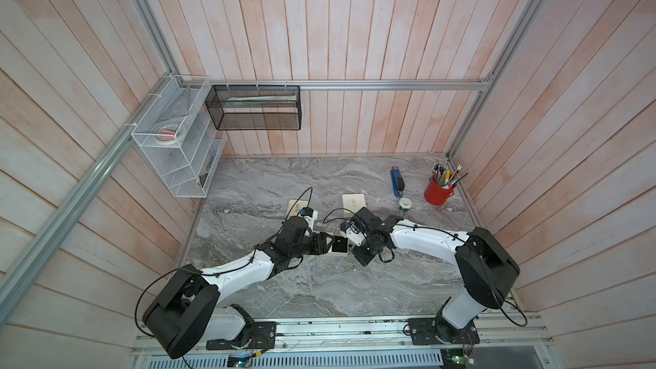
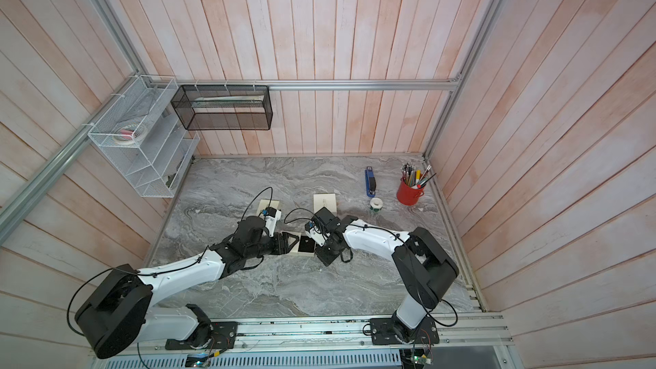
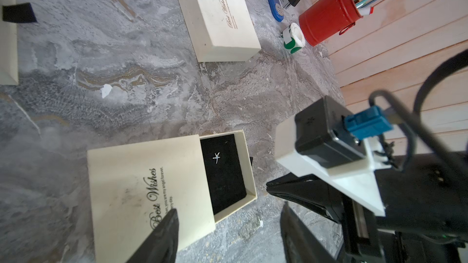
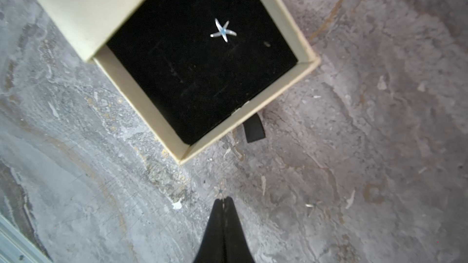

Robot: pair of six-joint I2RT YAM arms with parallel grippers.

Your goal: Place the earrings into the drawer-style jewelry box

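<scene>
The cream jewelry box (image 3: 121, 175), marked "Best Wishes", has its drawer (image 4: 151, 112) partly pulled out, showing a black lining. One silver starfish earring (image 4: 223, 31) rests on that lining. My right gripper is shut with nothing between its fingers, above the marble just outside the drawer front. A tiny speck shows right at its tips, too small to make out. My left gripper stands open over the box, its fingers (image 3: 163, 238) spread wide and empty. A black pull tab (image 4: 254, 128) sticks out from the drawer front.
Behind stands another cream box (image 3: 221, 19), with part of a third box (image 3: 7, 34) at the left. A blue stapler (image 1: 397, 181), a small tape roll (image 1: 405, 203) and a red pen bucket (image 1: 438, 192) occupy the back right. Marble in front is clear.
</scene>
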